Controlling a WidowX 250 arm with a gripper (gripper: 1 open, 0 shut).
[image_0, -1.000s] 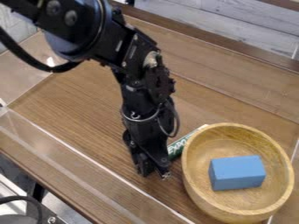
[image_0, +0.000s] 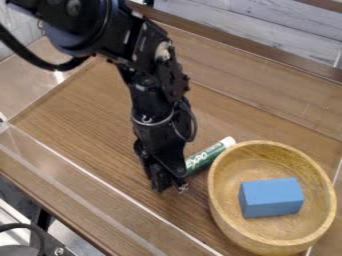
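The black gripper (image_0: 166, 176) is low over the wooden table, just left of a slim green tube with a white end (image_0: 206, 153). The tube lies slanted beside a round wooden bowl. Its lower end is behind or at the fingers; whether they are shut on it is hard to tell, as the fingertips are dark and partly hidden.
The wooden bowl (image_0: 234, 229) at the right holds a blue block (image_0: 271, 197). The table's left and back are clear. A pale plank surface lies beyond the back edge, and a black cable is at the lower left.
The gripper has shifted slightly left and up, away from the bowl. More of the green tube shows now; the bowl and block look unmoved.
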